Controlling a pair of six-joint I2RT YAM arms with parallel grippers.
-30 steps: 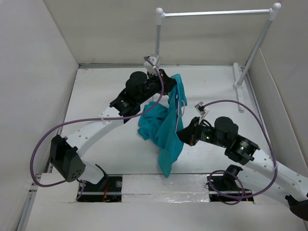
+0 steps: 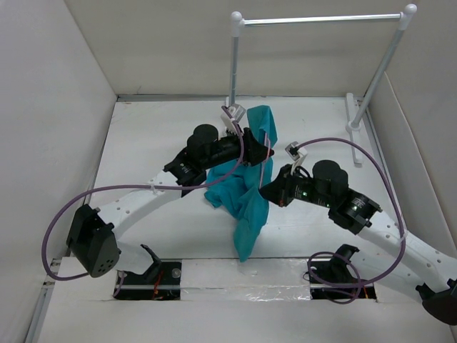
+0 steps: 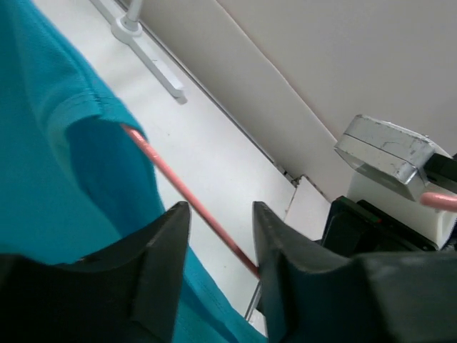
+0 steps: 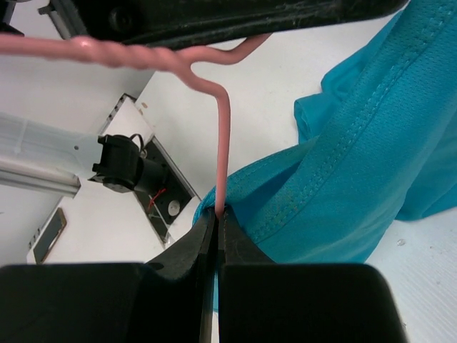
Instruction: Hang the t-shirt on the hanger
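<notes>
The teal t shirt (image 2: 248, 214) is held up over the white floor, trailing left. A pink hanger (image 4: 223, 143) runs up into it. My right gripper is shut on the hanger, with teal cloth just behind its fingertips. My left gripper stands part open, with the hanger's pink bar (image 3: 178, 182) passing in view between and beyond its fingers and the shirt's raised edge to its left. In the top view it is at the shirt's upper part.
A white rail rack (image 2: 321, 19) stands at the back, with its foot (image 2: 353, 128) on the right. The floor at left (image 2: 136, 143) is clear. Walls enclose both sides.
My left gripper came right and down toward the hanger. My right gripper shifted slightly toward the back with the hanger.
</notes>
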